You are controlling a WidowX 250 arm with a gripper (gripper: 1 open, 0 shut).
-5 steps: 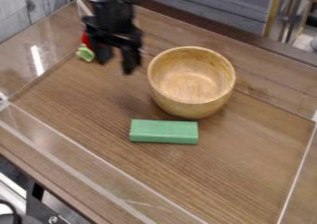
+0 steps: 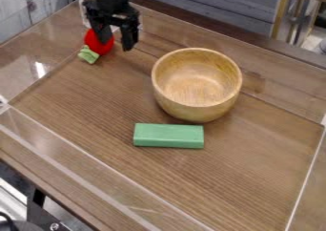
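My gripper (image 2: 112, 30) is at the upper left, dark and open, over a red object (image 2: 93, 42) that has a small pale green part (image 2: 90, 55) at its lower left. Whether the fingers touch the red object is hard to tell. A tan bowl (image 2: 196, 82) sits right of centre. A green rectangular block (image 2: 170, 136) lies below the bowl.
The wooden table (image 2: 90, 139) is clear across its left and lower parts and to the right. A grey edge runs along the upper left, and a pale rim borders the top right.
My gripper has moved up the picture and slightly left, still near the red object. The bowl and green block look unmoved.
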